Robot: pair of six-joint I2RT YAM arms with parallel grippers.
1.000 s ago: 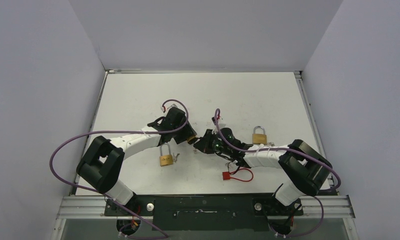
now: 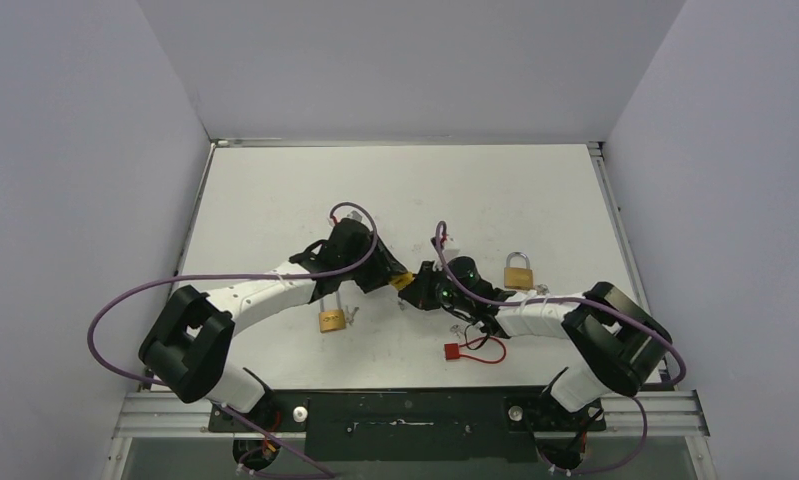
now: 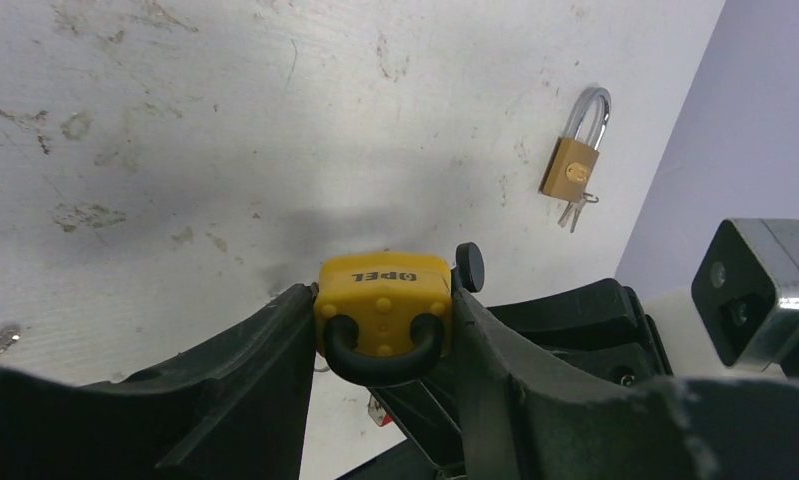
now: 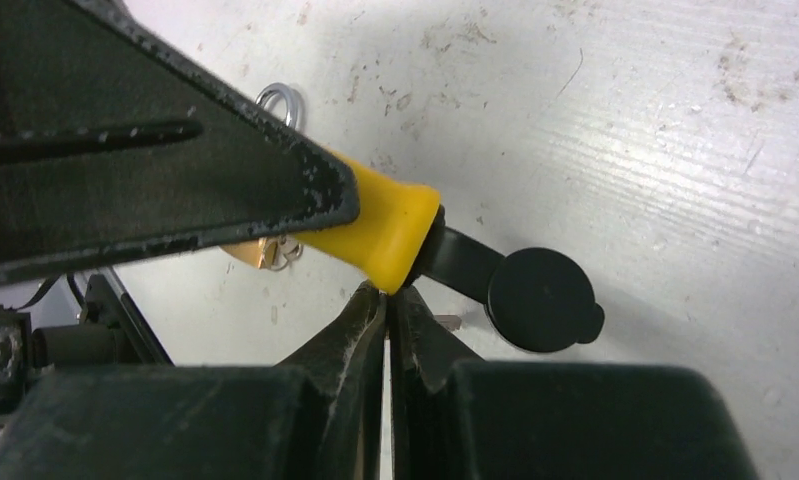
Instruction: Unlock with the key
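Note:
In the top view, a yellow padlock (image 2: 402, 281) is held above the table by my left gripper (image 2: 395, 279), shut on its sides. The left wrist view shows the padlock's yellow body (image 3: 383, 283) with its black shackle (image 3: 387, 362) toward the camera. Seen from the right wrist, a black round cover (image 4: 541, 300) hangs from the yellow body (image 4: 390, 225) on a strap. My right gripper is shut, its tips at the padlock's lower edge. A narrow gap shows between its fingers; the key there is almost wholly hidden, and how far it sits in the lock cannot be seen.
Brass padlocks with keys lie at the left (image 2: 332, 319) and right (image 2: 518, 276). A red lock (image 2: 451, 352) with a red cable lies at the front. Loose keys (image 2: 402, 303) lie under the grippers. The back of the table is clear.
Both grippers and the yellow padlock have shifted a little to the right. More of the padlock's yellow side shows from above than a second ago. The right gripper's tips stay close against it.

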